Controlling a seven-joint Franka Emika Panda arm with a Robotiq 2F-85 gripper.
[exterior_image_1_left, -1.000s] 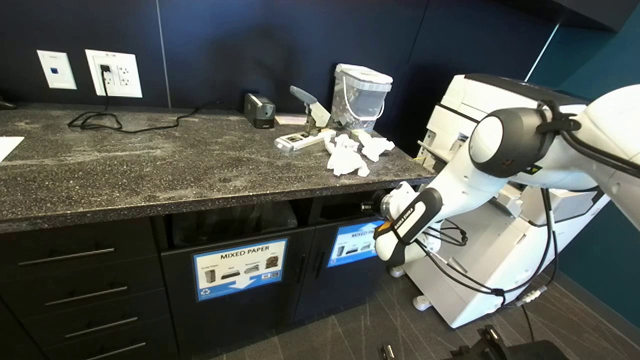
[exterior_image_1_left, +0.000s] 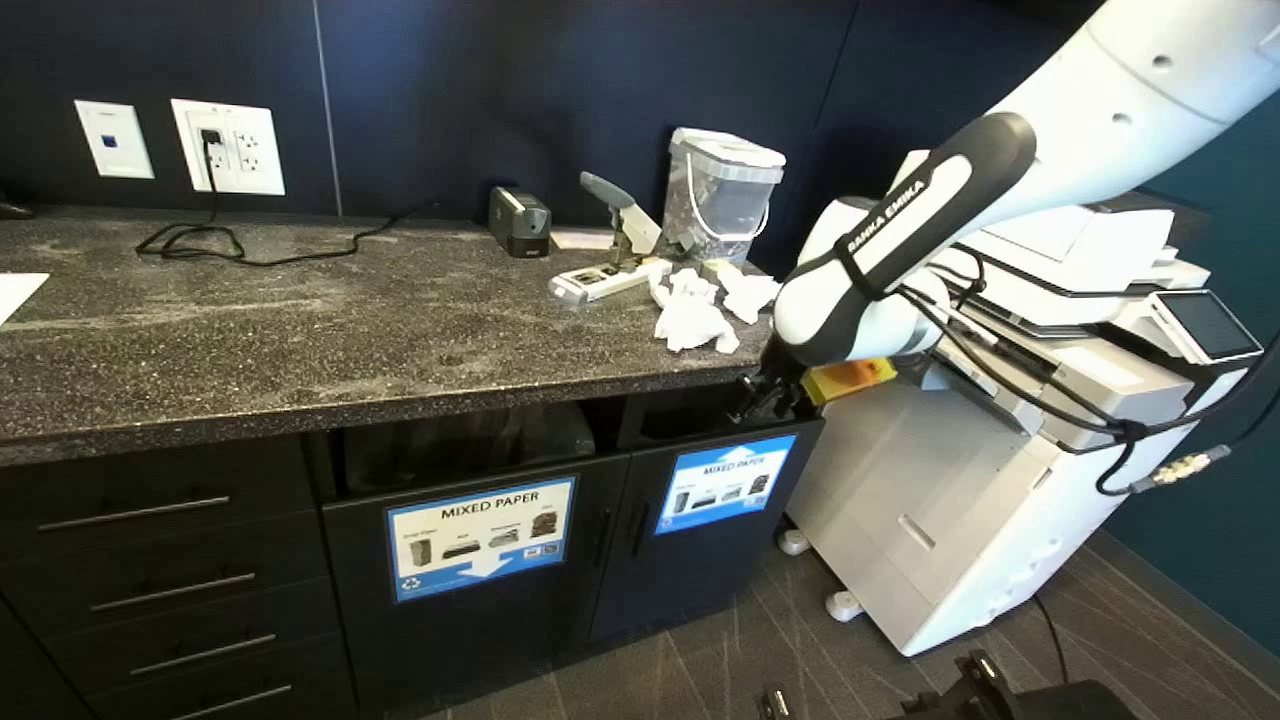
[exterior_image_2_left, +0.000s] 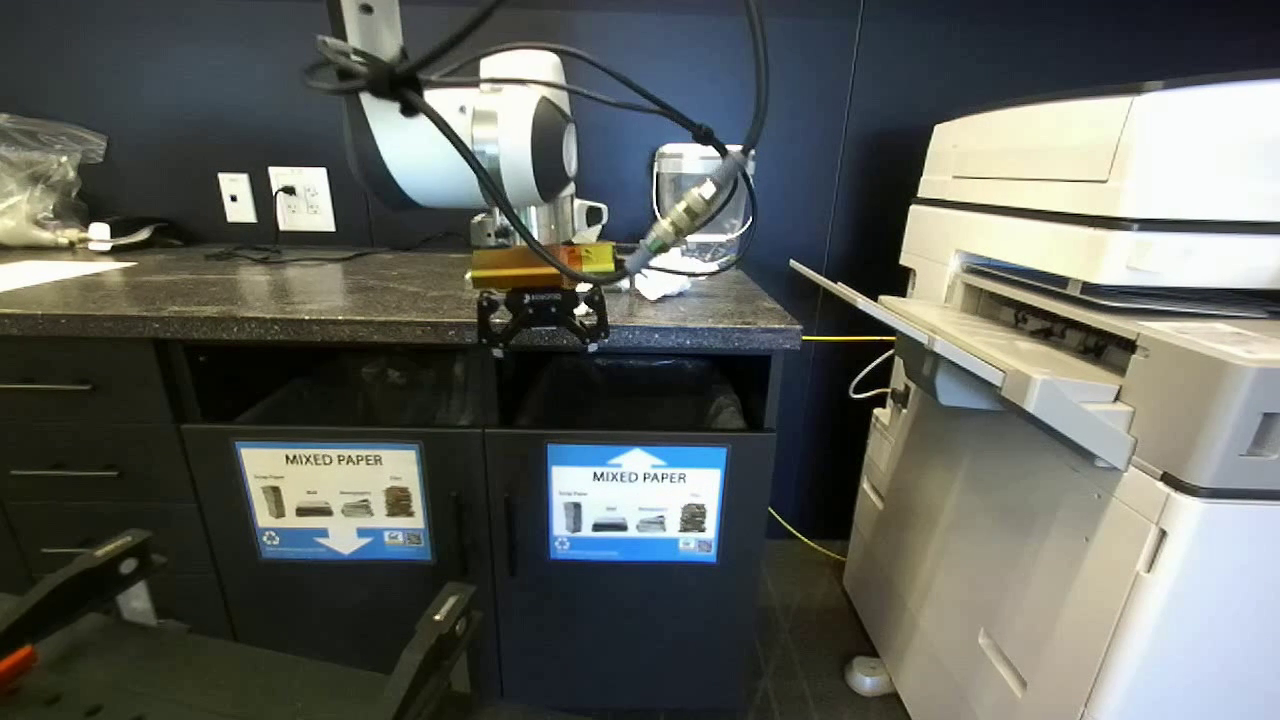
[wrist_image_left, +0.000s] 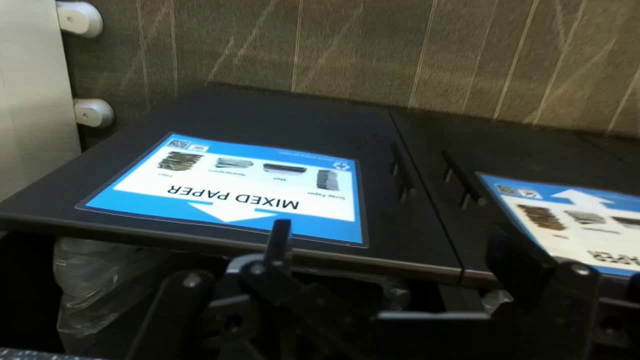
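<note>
My gripper (exterior_image_2_left: 546, 342) stands open, with nothing between its fingers, just off the counter's front edge and above the right bin opening (exterior_image_2_left: 630, 390). From the wrist view, the gripper has its fingers spread wide over the top of the cabinet door. On the countertop (exterior_image_1_left: 360, 324), crumpled white paper (exterior_image_1_left: 692, 314) lies by the right end, with another crumpled piece (exterior_image_1_left: 746, 292) close behind it. The arm hides most of that paper in exterior view 2. Clear plastic liner (wrist_image_left: 102, 276) shows inside a bin opening in the wrist view.
A stapler (exterior_image_1_left: 618, 258), a black sharpener (exterior_image_1_left: 519, 223) and a clear lidded tub (exterior_image_1_left: 723, 192) stand behind the paper. To the right is a large printer (exterior_image_2_left: 1080, 360) with a protruding tray (exterior_image_2_left: 960, 348). The counter's middle is clear apart from a cable (exterior_image_1_left: 240, 252) near the wall.
The arm has swung up and reoriented, raising the hand from low before the right cabinet door to the counter's edge. The crumpled paper and counter items have not moved.
</note>
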